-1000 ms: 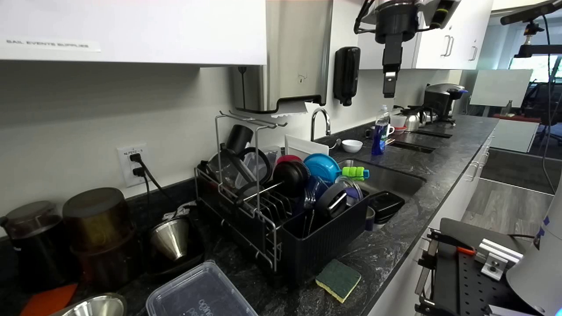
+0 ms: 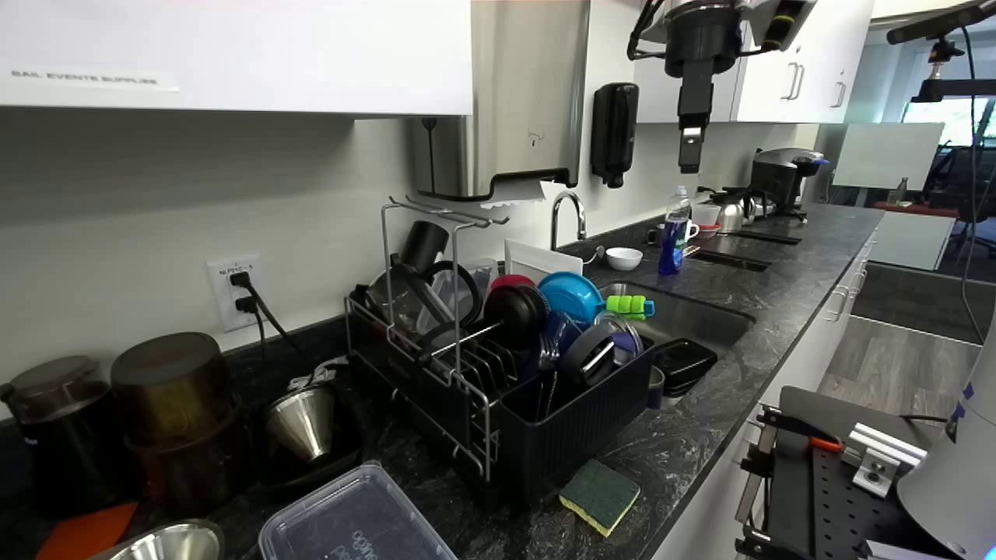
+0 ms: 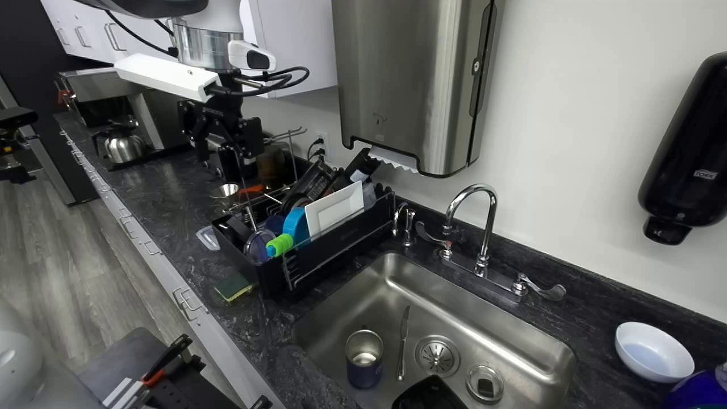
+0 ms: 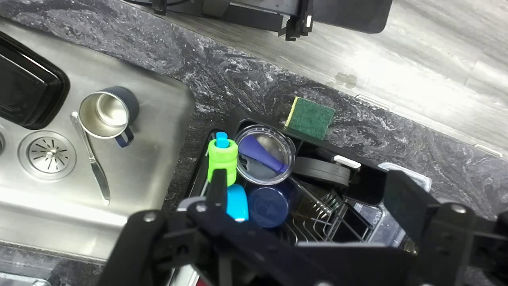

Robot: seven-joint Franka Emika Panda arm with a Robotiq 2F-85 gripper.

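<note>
My gripper hangs high above the counter, its two fingers far apart and nothing between them in the wrist view. Seen from the first exterior camera, the gripper (image 2: 690,168) is well clear of everything below. Beneath it the black dish rack (image 2: 579,448) holds a blue pan or bowl (image 2: 571,297) with a green grip, a clear lidded container (image 4: 266,155) and other dishes. The sink (image 3: 436,293) contains a dark blue mug (image 3: 364,371), a knife (image 3: 402,344) and a black tray (image 3: 427,395). A green and yellow sponge (image 2: 602,495) lies beside the rack.
A white bowl (image 3: 652,351) and a blue soap bottle (image 2: 673,233) stand beyond the sink. The faucet (image 3: 484,225) rises at its back. A paper towel dispenser (image 2: 532,103) juts from the wall over the rack. A clear plastic container (image 2: 355,523) sits on the near counter.
</note>
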